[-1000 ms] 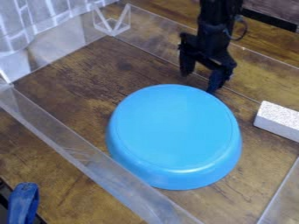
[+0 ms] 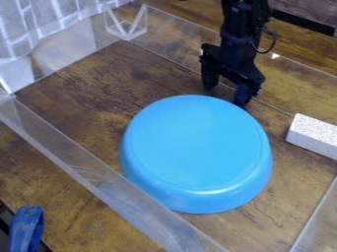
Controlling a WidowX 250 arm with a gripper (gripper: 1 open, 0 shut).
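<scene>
My black gripper (image 2: 227, 81) reaches down from the top of the camera view into the clear-walled bin, low over the wooden floor near the back right wall; its two dark fingers stand apart, open, with nothing between them. In front of it lies a large blue round object (image 2: 196, 152), like an upturned bowl or plate.
A white block (image 2: 313, 134) is at the right edge. A blue item (image 2: 26, 228) lies outside the bin at the lower left. The left and back-left floor (image 2: 93, 94) is clear. Transparent walls border the area.
The arm has shifted very slightly over the last second, with the gripper staying near the same spot. The blue round object has not visibly moved.
</scene>
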